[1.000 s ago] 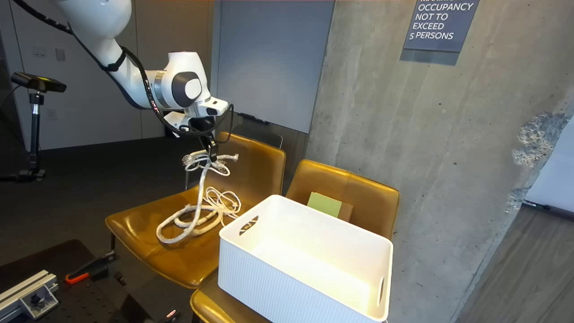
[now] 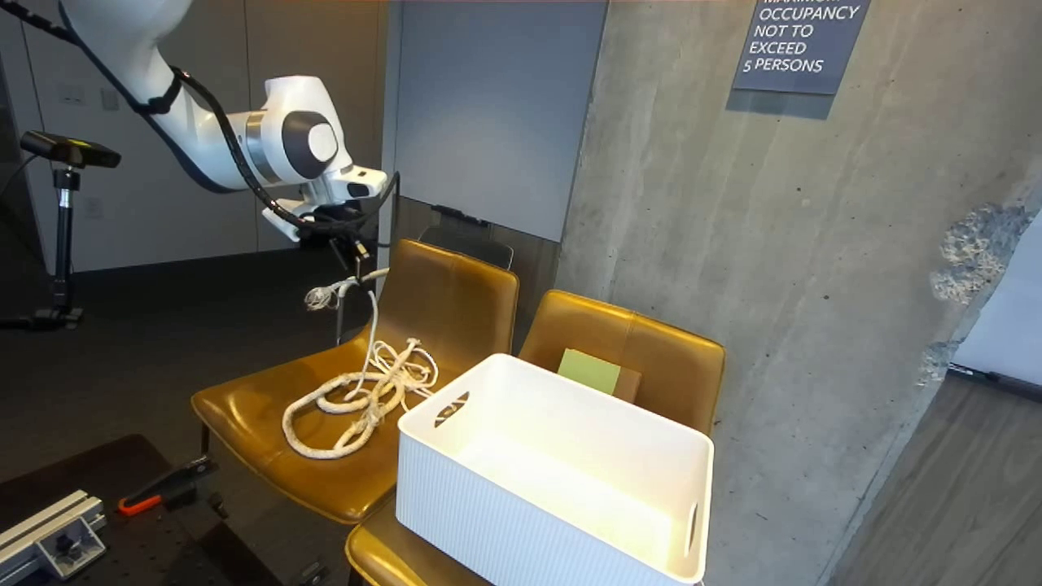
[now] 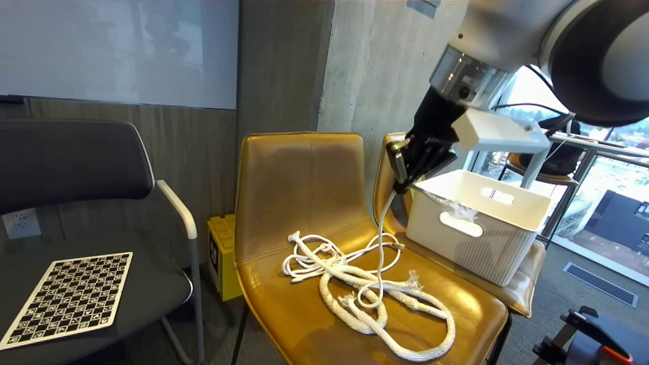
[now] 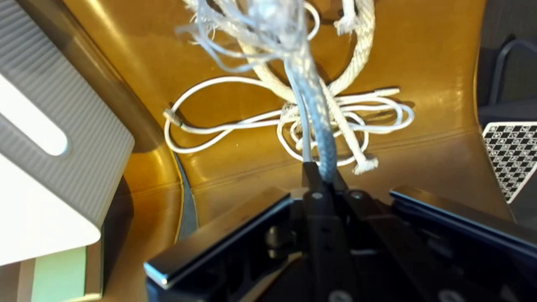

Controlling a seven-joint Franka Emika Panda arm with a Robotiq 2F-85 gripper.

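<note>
White ropes, some thick and some thin, lie in loose loops (image 3: 389, 304) on the tan chair's seat (image 3: 304, 328). Above them my gripper (image 3: 401, 187) is shut, with a rope strand (image 4: 324, 146) pinched between its fingertips. From there a thin white cord (image 3: 381, 243) runs down to the pile. A frayed rope end (image 2: 322, 297) sticks out beside the gripper (image 2: 363, 278) in exterior view 1. Close to the wrist camera, that frayed end (image 4: 277, 25) looks blurred. How many strands are in the grip is hard to tell.
A white ribbed bin (image 2: 459, 508), empty inside as far as shows, stands on the neighbouring tan chair (image 2: 674, 361). Behind it are a green and brown block (image 2: 588, 371). A dark chair (image 3: 67, 164) bearing a checkered board (image 3: 70, 295) is on the other side.
The arm has moved left and slightly up in exterior view 1. Much less rope hangs at the gripper now; the thick strand that hung from it lies on the seat, leaving a thinner one hanging.
</note>
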